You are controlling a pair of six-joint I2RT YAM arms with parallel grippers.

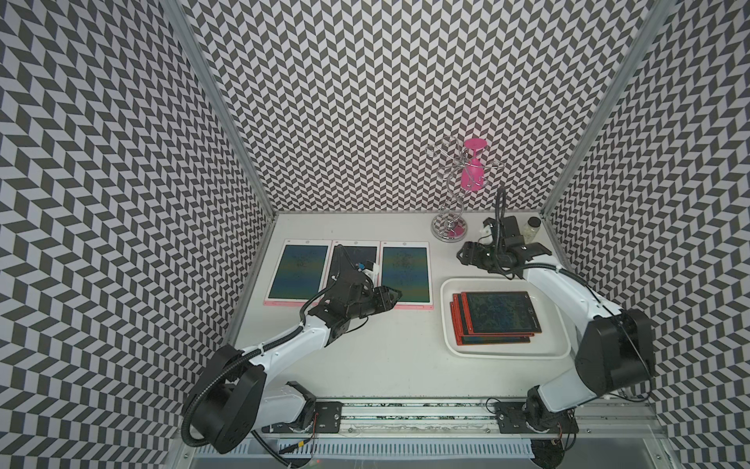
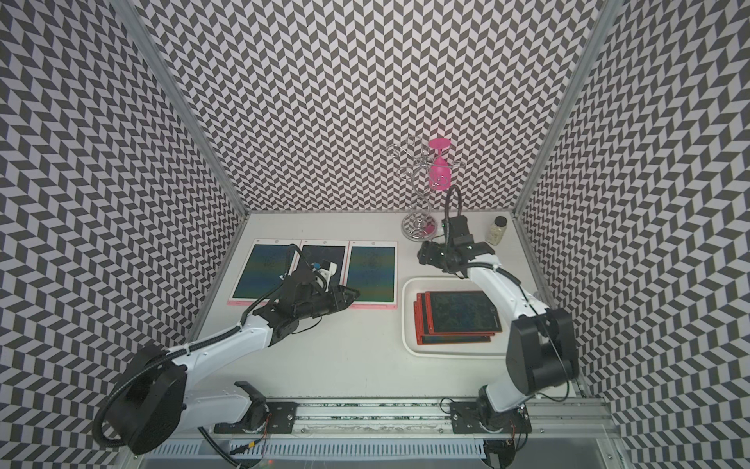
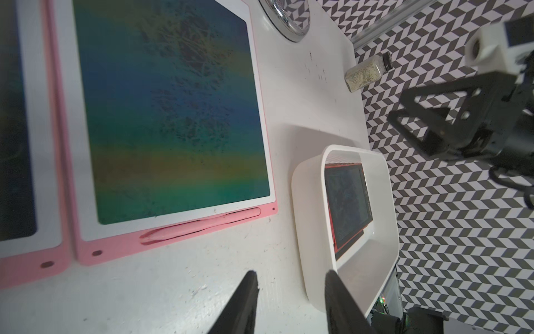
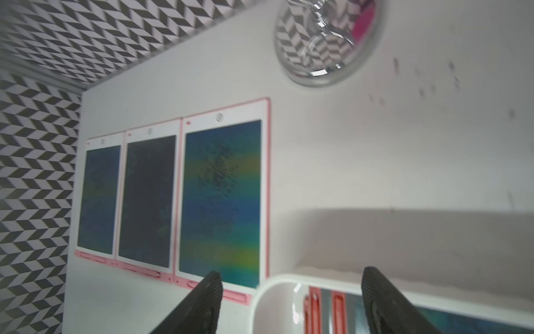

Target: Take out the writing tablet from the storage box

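Observation:
The white storage box (image 1: 550, 344) stands at the front right, holding a stack of red-framed writing tablets (image 1: 500, 312) lying flat with dark screens. Three pink-and-white tablets lie side by side on the table; the rightmost tablet (image 1: 406, 273) is nearest the box. My left gripper is open above the table, in front of the pink tablets and left of the box, its fingers empty. Behind the box's back rim, my right gripper hangs in the air with its fingers apart and nothing between them.
A chrome rack (image 1: 449, 226) with a pink goblet (image 1: 472, 168) stands at the back. A small dark-lidded jar (image 1: 531, 228) sits in the back right corner, close to my right arm. The front middle of the table is clear.

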